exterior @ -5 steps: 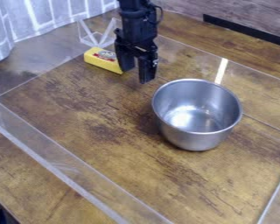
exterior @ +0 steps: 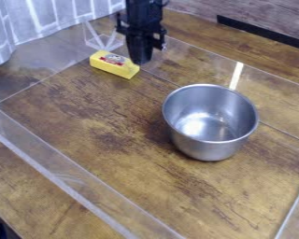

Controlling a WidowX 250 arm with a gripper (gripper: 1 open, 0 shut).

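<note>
My dark gripper (exterior: 143,49) hangs at the top centre, above and a little right of a yellow box (exterior: 115,64) with a red label, which lies on the wooden table. The fingertips are small and blurred; nothing shows held between them, and they look shut. A large steel bowl (exterior: 212,121) stands at the right middle of the table, apart from the box.
Clear plastic or white material (exterior: 27,28) lines the upper left edge. Transparent strips run along the left and right edges of the table (exterior: 102,168). The front and centre-left of the surface are bare.
My gripper has risen toward the top of the view, uncovering more of the yellow box. The bowl has not moved.
</note>
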